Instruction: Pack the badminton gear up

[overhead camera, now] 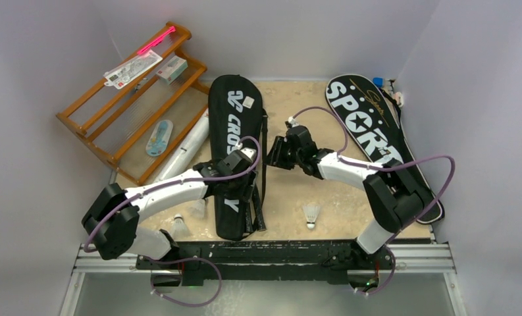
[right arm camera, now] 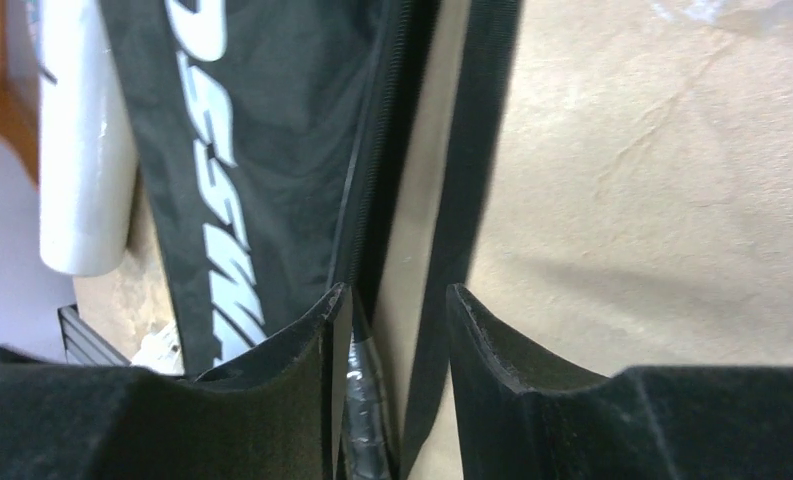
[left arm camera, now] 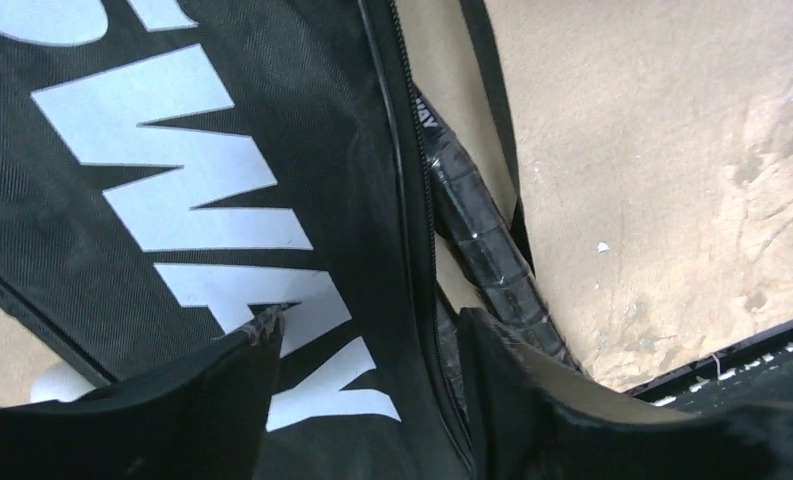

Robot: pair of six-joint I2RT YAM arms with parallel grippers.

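The long black CROSSWAY racket bag [overhead camera: 235,118] lies lengthwise left of centre. Two dark racket handles [overhead camera: 259,214] stick out at its lower right edge; in the left wrist view, one wrapped handle [left arm camera: 482,230] lies beside the zip. Low over the bag's lower part, my left gripper has its fingers apart, with the bag's surface showing between them. My right gripper [overhead camera: 272,158] hangs just right of the bag, open; a handle [right arm camera: 364,420] and the dark strap [right arm camera: 457,190] show beneath it. Shuttlecocks lie at the front: one [overhead camera: 311,212] right, two [overhead camera: 179,227] left.
A second black bag marked SPORT [overhead camera: 370,122] lies along the right wall. At left, a wooden rack [overhead camera: 130,158] holds small packages, with a white tube [overhead camera: 187,146] between it and the bag. Floor between the two bags is mostly clear.
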